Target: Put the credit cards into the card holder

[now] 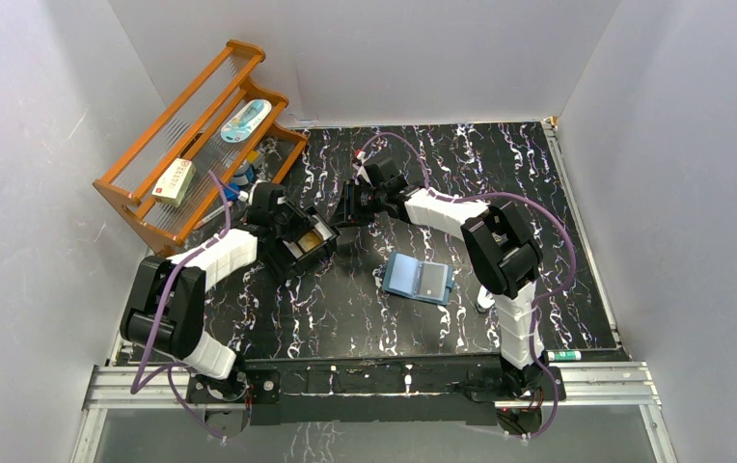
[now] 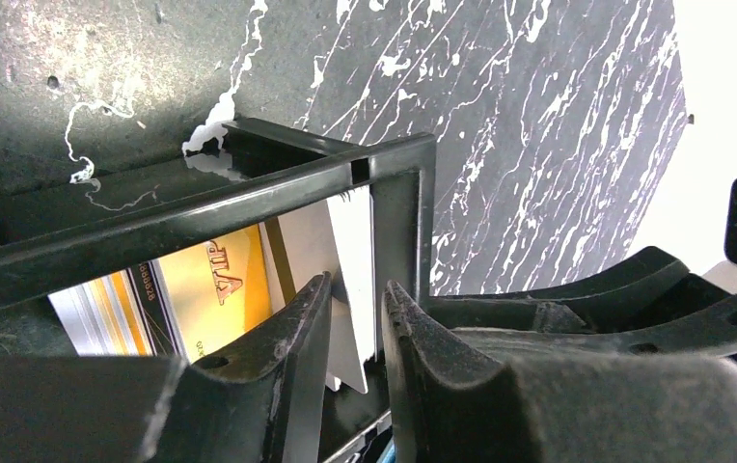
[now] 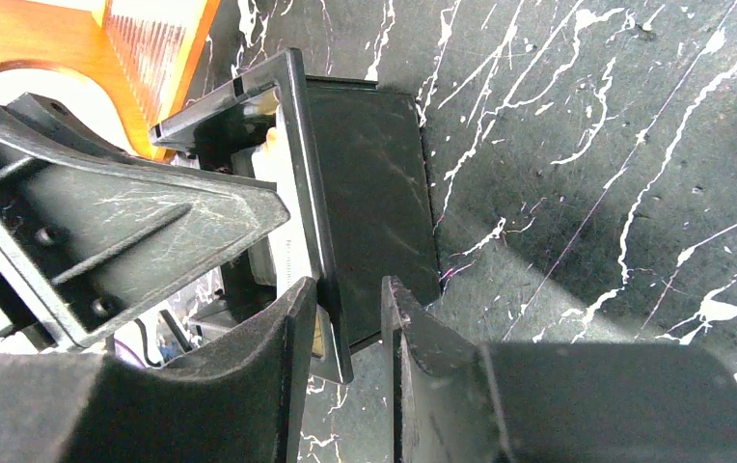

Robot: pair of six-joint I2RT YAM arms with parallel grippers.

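A black box-like rack [image 1: 324, 246] on the left of the table holds cards: an orange card [image 2: 212, 289] and white cards [image 2: 352, 241] in the left wrist view. My left gripper is at the rack, part open, its fingertips by the white cards. My right gripper is just right of the rack, part open, one fingertip at the rack's edge. A blue open card holder [image 1: 405, 275] lies at the middle front of the table.
A wooden shelf [image 1: 220, 87] with boxes and jars stands at the back left. A white object [image 1: 485, 299] lies beside the right arm. The back right is clear.
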